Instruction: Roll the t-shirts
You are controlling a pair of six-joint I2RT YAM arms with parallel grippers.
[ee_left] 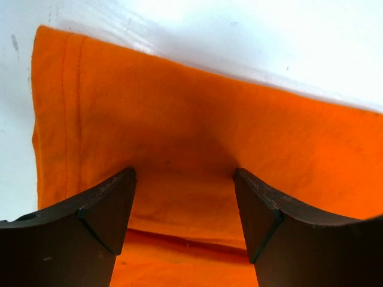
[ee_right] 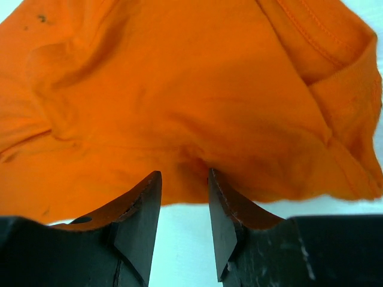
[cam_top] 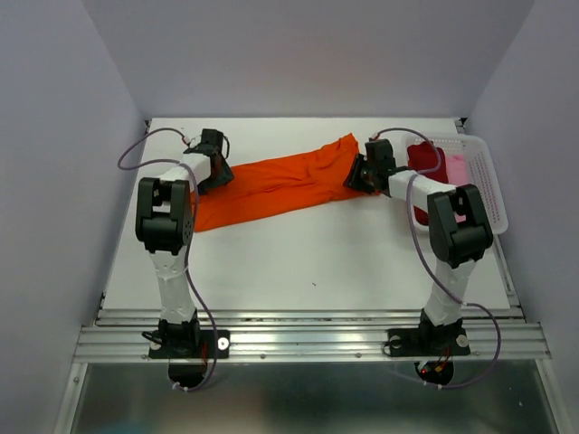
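An orange t-shirt (cam_top: 271, 194) lies folded into a long band across the white table, its right end spread wider than the middle. Above its left end is my left gripper (cam_top: 215, 184); in the left wrist view the gripper is open over flat cloth, near a stitched hem (ee_left: 70, 113). Over the right end hovers my right gripper (cam_top: 357, 183). The right wrist view shows this gripper open at the cloth's near edge, its fingertips apart with nothing visibly gripped. A turned-over hem (ee_right: 335, 48) shows at the upper right there.
At the right a white basket (cam_top: 494, 185) holds a dark red rolled cloth (cam_top: 421, 157) and a pink one (cam_top: 457, 170), partly hidden by my right arm. The table's front half (cam_top: 298, 262) is clear between the arms.
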